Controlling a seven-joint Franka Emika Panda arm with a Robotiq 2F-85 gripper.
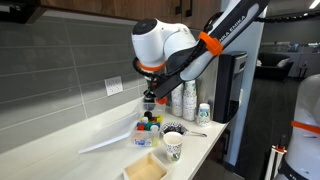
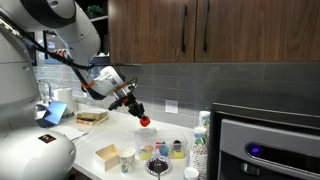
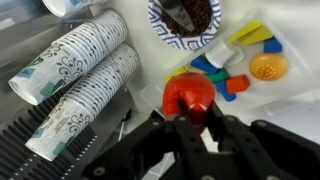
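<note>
A round red object, ball-like, is held between the fingers of my gripper in the wrist view. Exterior view 2 shows this red object raised over the counter at the gripper's tip. Below it in the wrist view sits a clear bin with coloured blocks and an orange round piece. From exterior view 1, the gripper hangs above the bin; the arm hides much of the grip there.
A shallow tan box stands at the counter's front, near a patterned cup. Beside the bin are a bowl of dark bits and tall cup stacks. A black appliance stands to the right in exterior view 2.
</note>
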